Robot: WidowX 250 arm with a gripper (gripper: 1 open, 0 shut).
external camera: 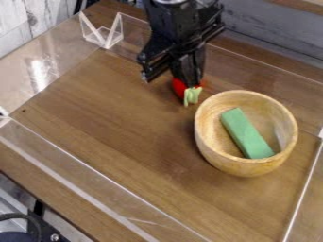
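Note:
My gripper [190, 73] hangs in the upper middle, dark, over a red object with a pale green top [192, 93], which it partly hides. Whether anything is between its fingers is hard to see. To the right, a wooden bowl [214, 148] holds a green block [246, 133].
A clear plastic piece [104, 30] stands at the back left. The wooden table [101, 142] is bare at left and front, with clear rails along its edges.

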